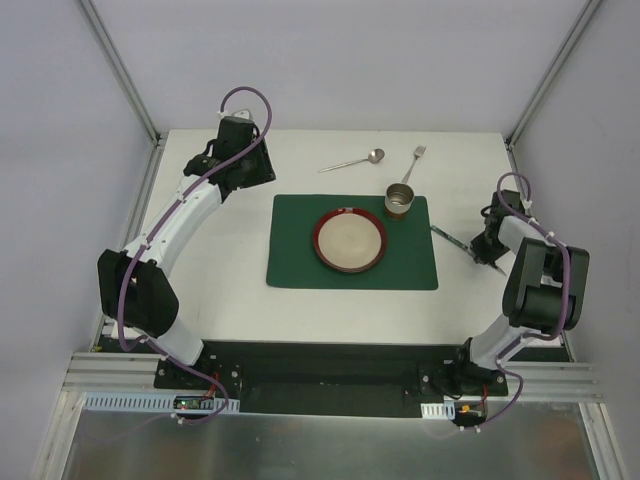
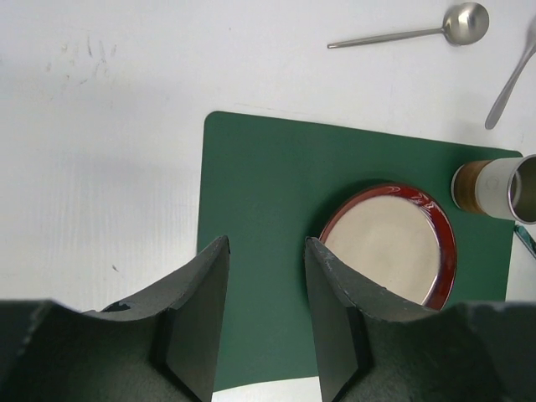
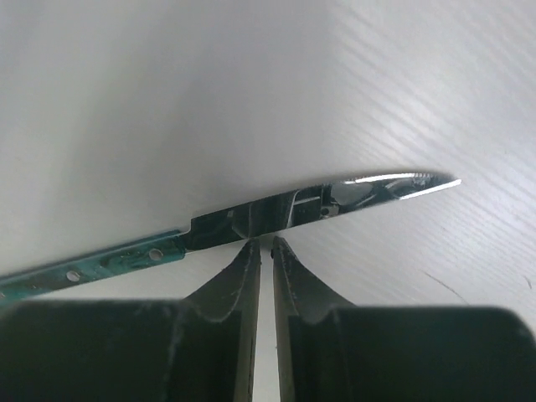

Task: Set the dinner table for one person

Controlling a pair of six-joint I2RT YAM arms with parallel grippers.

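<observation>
The cream plate with a dark red rim (image 1: 349, 240) lies on the green placemat (image 1: 300, 272). A metal cup (image 1: 398, 203) stands at the mat's upper right. My left gripper hangs near the mat's upper left corner, open and empty. To the right of the mat lies a knife with a green handle (image 3: 100, 261), its blade pointing away to the right. Over the blade's lower edge my right gripper is nearly closed; a narrow gap shows between the fingertips, with no blade visible in it. A spoon (image 1: 350, 162) and a fork (image 1: 413, 163) lie behind the mat.
The fork's handle reaches close to the cup. White table (image 1: 340, 315) is bare in front of the mat and to its left. The right side wall (image 1: 590, 180) is close to my right arm.
</observation>
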